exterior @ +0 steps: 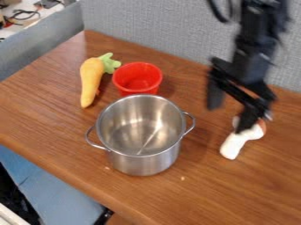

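My black gripper (238,92), motion-blurred, hangs over the right side of the wooden table, just above and partly in front of a white toy mushroom (235,146) with a brown-spotted cap. Its fingers appear apart, with nothing seen between them. A steel pot (139,149) with two handles stands in the centre. A red bowl (137,81) sits behind it, and an orange toy carrot (91,81) with a green top lies at the back left.
The wooden table (118,202) has bare room at the front and far right. A grey wall (165,26) rises behind it, and a grey ledge (41,48) runs along the left.
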